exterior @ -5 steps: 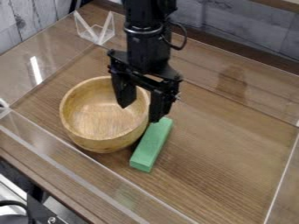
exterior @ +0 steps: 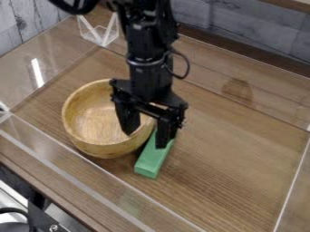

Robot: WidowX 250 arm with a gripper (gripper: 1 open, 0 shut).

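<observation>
My gripper (exterior: 148, 127) is a black arm end hanging over the middle of the table, its two fingers apart and open. It is above the right rim of a round wooden bowl (exterior: 89, 115). A green block (exterior: 154, 159) lies on the table just right of the bowl, partly below the gripper.
The wooden tabletop (exterior: 230, 172) is clear to the right and at the back. Pale walls or edges run along the upper left and left side. A dark cable or part shows at the bottom left corner.
The gripper has moved slightly toward the front, lower in the view, closer to the green block. The bowl and block look unmoved.
</observation>
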